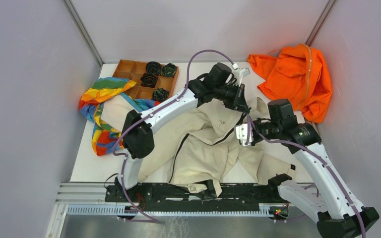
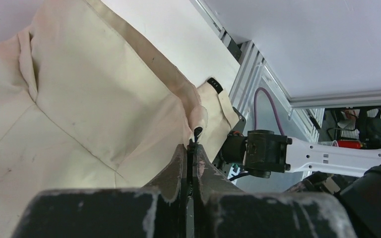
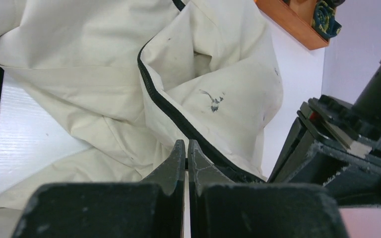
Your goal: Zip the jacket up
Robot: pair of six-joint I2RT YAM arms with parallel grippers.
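Note:
The cream jacket lies rumpled across the table, its black zipper tape running in a bent line up to the far right. At the upper end of that tape, my left gripper is closed. In the left wrist view its fingertips pinch a small black end at the fabric's edge, seemingly part of the zipper. My right gripper is shut with the zipper's thin black pull between its fingers; it points at the cloth beside the zipper tape. From above, its own wrist hides its tips.
An orange jacket lies at the back right. A wooden compartment box with dark rolled items stands at the back left, near a colourful striped garment. Bare white table shows at the left. Both arms are close together over the jacket.

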